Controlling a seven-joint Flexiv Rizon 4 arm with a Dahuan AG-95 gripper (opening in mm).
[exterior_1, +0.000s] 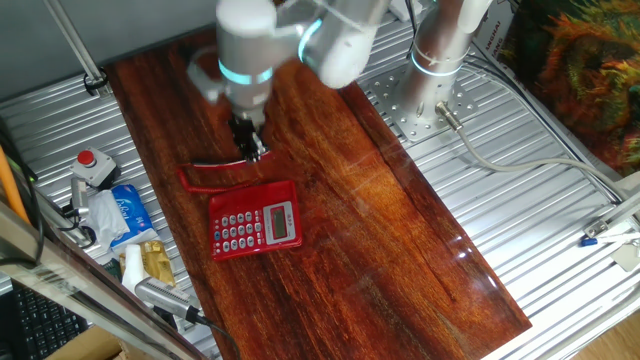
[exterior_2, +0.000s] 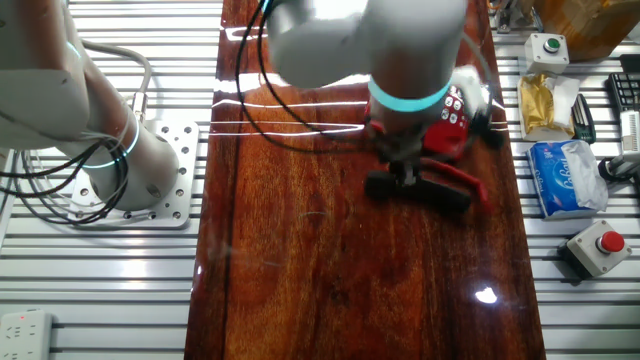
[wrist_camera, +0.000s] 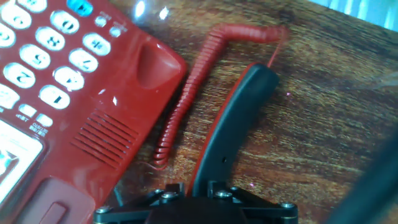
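A red desk telephone (exterior_1: 283, 193) with silver keys and a small display lies on the wooden table. My gripper is shut on its black-and-red handset (wrist_camera: 235, 130), which runs up between the fingers in the wrist view. In exterior view 1 the handset (exterior_1: 218, 163) is off the phone body, on the side away from the keypad's front. A coiled red cord (wrist_camera: 198, 78) trails beside it. Exterior view 2 shows the handset (exterior_2: 443, 196) below the blurred arm, with part of the phone (exterior_2: 447, 135) hidden behind the arm.
Beyond the table's edge are a red stop button box (exterior_1: 92, 165), a blue tissue pack (exterior_1: 130, 215) and a grey handheld device (exterior_1: 165, 297). Much of the wooden table (exterior_1: 400, 260) is bare. The robot's base (exterior_1: 420, 105) stands opposite.
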